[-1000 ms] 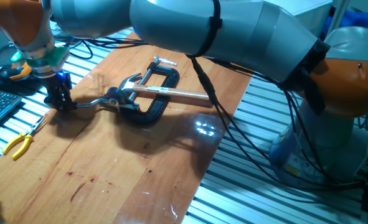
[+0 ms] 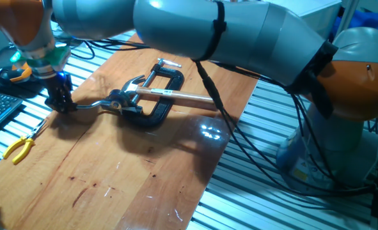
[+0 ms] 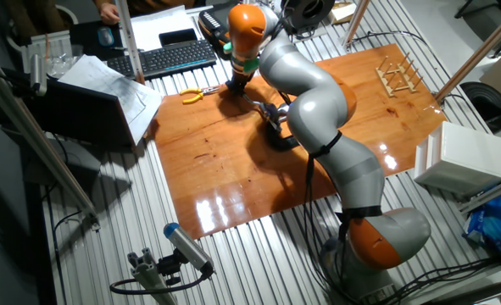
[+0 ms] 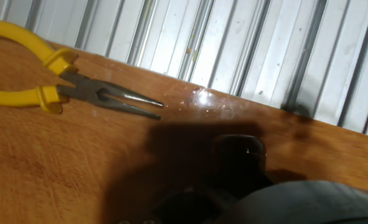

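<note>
My gripper (image 2: pixel 62 107) points down over the table's far-left part, low near the wood. A bent silver rod (image 2: pixel 94 104) runs from its fingertips to a dark metal tool part (image 2: pixel 119 100); whether the fingers grip the rod or only touch it cannot be made out. A hammer (image 2: pixel 182 98) with a wooden handle lies across a black C-clamp (image 2: pixel 151 120), beside that part. In the wrist view, a dark finger (image 4: pixel 241 155) and a blurred grey shape (image 4: pixel 308 202) fill the bottom, and the finger gap is hidden.
Yellow-handled pliers (image 4: pixel 87 90) lie open near the table edge, close to my gripper. A keyboard (image 3: pixel 167 61) sits beyond that edge. At the table's other end stands a small wooden rack (image 3: pixel 398 78). The near tabletop (image 2: pixel 105 185) is clear.
The arm and gripper have shifted only very slightly over the last second. The pliers, hammer and clamp lie where they were.
</note>
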